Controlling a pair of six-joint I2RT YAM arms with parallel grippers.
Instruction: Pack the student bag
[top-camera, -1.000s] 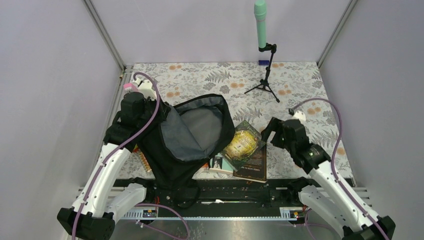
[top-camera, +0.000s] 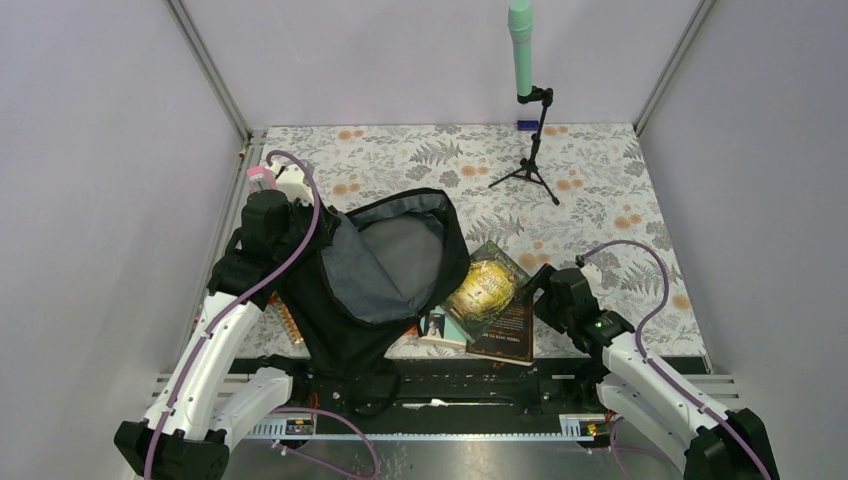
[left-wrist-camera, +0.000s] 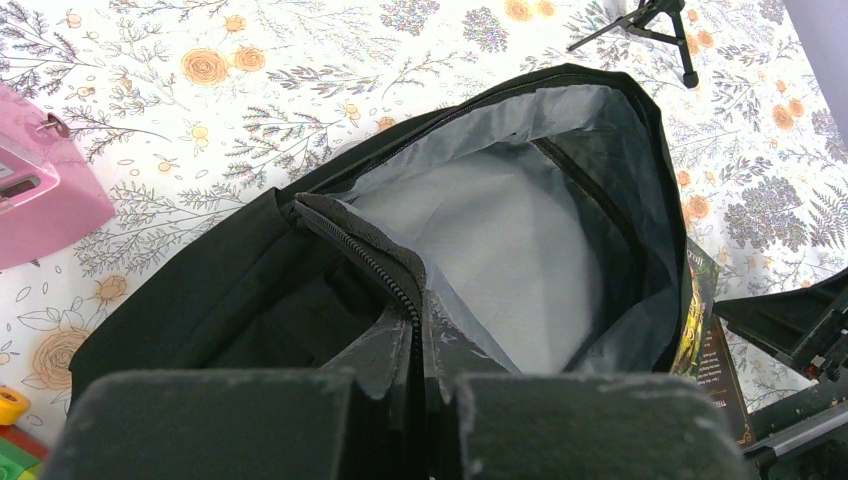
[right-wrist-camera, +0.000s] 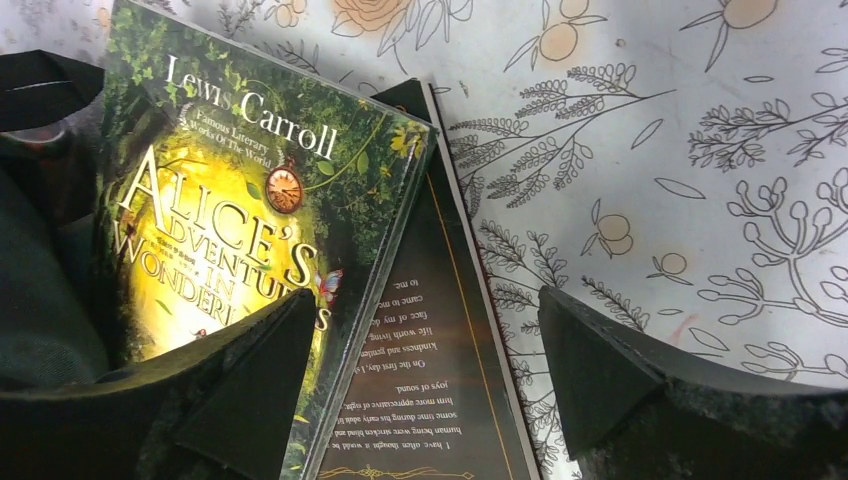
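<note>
The black bag (top-camera: 400, 260) lies open at centre-left, grey lining showing. My left gripper is shut on the zipped edge (left-wrist-camera: 360, 250) of its opening. Right of the bag, the Alice's Adventures in Wonderland book (right-wrist-camera: 230, 200) lies over a dark book (right-wrist-camera: 430, 360), with a smaller pale book (top-camera: 440, 332) partly showing below. My right gripper is open just above the books' right part, one finger over Alice, the other over the tablecloth. A pink item (left-wrist-camera: 40, 180) sits left of the bag, mostly hidden in the top view by my left arm.
A tripod (top-camera: 530, 167) with a mint-green cylinder stands at the back right. Colourful pieces (left-wrist-camera: 12, 410) lie at the left, partly hidden. The back middle and right side of the table are otherwise clear.
My right gripper has come down and toward the front, over the books. My left gripper and the bag look nearly unchanged.
</note>
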